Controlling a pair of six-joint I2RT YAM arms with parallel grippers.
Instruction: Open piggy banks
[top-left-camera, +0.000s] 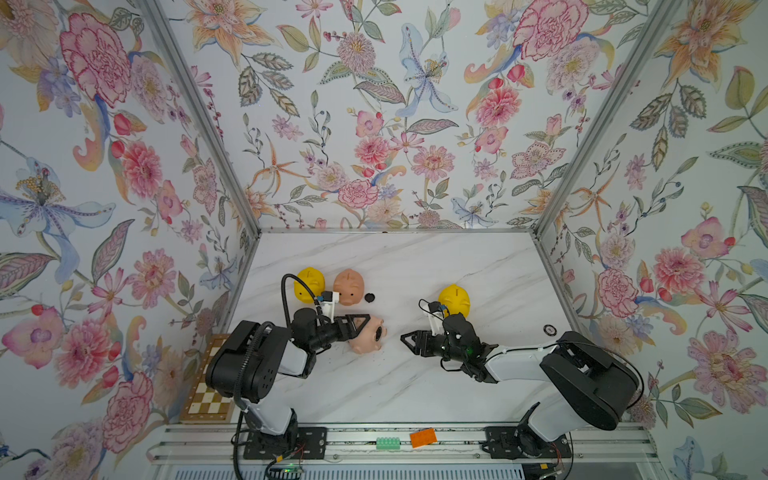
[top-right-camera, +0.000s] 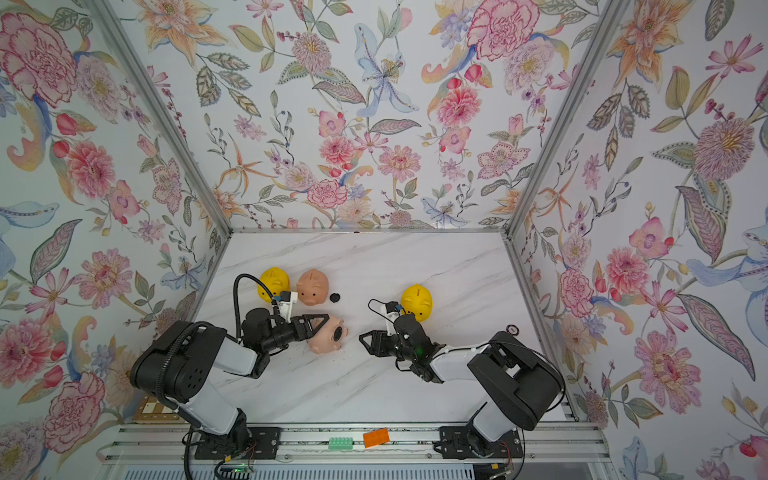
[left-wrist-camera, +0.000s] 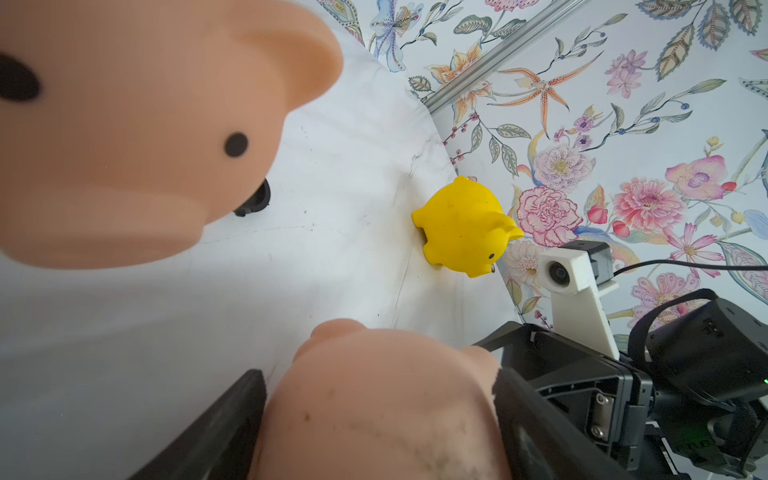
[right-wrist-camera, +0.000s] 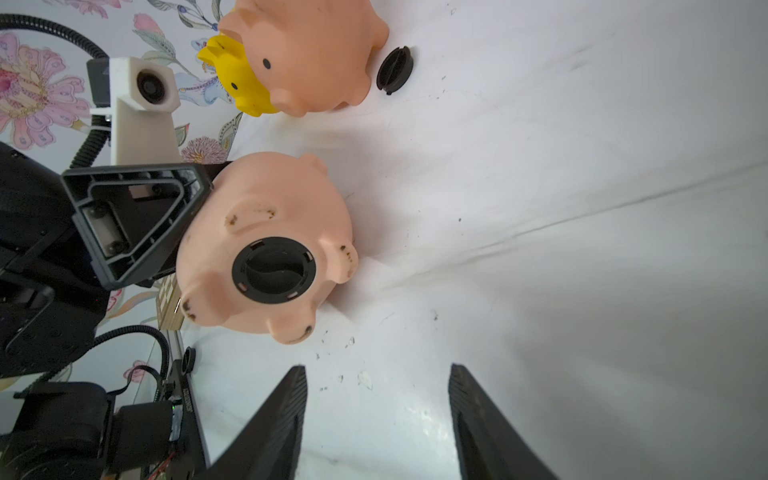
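Observation:
A pink piggy bank (right-wrist-camera: 296, 184) lies tipped over, its underside turned toward the right arm. A dark round plug (right-wrist-camera: 276, 270) is seated in its belly. My left gripper is open, with one finger on each side of this bank's body; I cannot tell whether they touch it. Opposite the belly, my right gripper hangs open and empty, apart from the bank. Behind stand a second pink bank (top-left-camera: 349, 287) and a yellow one (top-left-camera: 309, 284). Another yellow bank (top-left-camera: 454, 300) sits behind the right gripper.
A loose black plug (right-wrist-camera: 396, 70) lies beside the second pink bank. At the table's right edge is a small dark ring (top-left-camera: 549, 329). A wooden board (top-left-camera: 206, 400) stands at the left edge. Bare table lies at the back right.

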